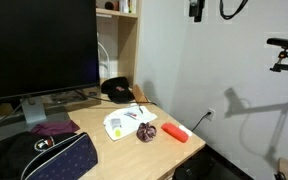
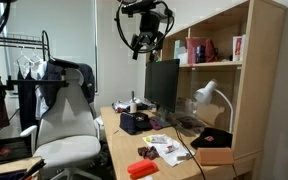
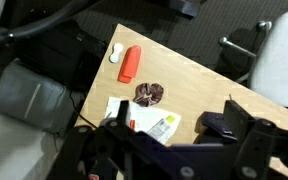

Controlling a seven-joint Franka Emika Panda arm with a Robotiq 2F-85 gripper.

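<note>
High above the desk (image 2: 119, 146), my gripper is open, its dark fingers spread apart with empty space between them. Only its lower end (image 1: 196, 14) shows at the top of exterior view 1. A red oblong object (image 3: 131, 64) lies near the desk's edge. Beside it rests a crumpled dark purple item (image 3: 149, 94). White papers (image 1: 127, 121) with small things on them lie farther in. My gripper touches none of these.
A large monitor (image 1: 39, 50) and a dark blue pouch (image 1: 62, 162) occupy one side. A wooden shelf (image 2: 246, 80), a white lamp (image 2: 206, 92) and a white chair (image 2: 66, 143) stand around the desk. Bare wood (image 1: 126, 160) shows beside the pouch.
</note>
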